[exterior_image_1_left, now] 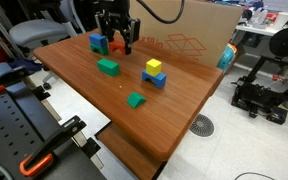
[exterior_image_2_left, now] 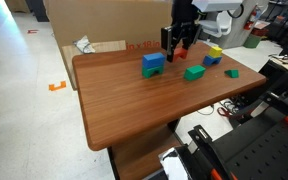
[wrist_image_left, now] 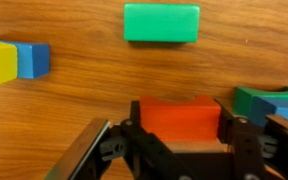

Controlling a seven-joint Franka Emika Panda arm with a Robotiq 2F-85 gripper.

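Note:
A red block point(wrist_image_left: 181, 121) sits between the two fingers of my gripper, which is shut on it. In exterior view 1 the gripper point(exterior_image_1_left: 119, 46) is low over the far part of the wooden table, and the fingers partly hide the block. Exterior view 2 shows the red block point(exterior_image_2_left: 181, 53) beside a finger. Whether it still touches the table is hard to tell.
Close beside the gripper stands a blue block point(exterior_image_2_left: 153, 60) on a green one point(exterior_image_2_left: 154, 71). A green block point(exterior_image_1_left: 108, 67) lies nearer the front. Toward the right, a yellow block point(exterior_image_1_left: 154, 67) rests on a blue piece point(exterior_image_1_left: 154, 79). Another green piece point(exterior_image_1_left: 135, 100) lies alone.

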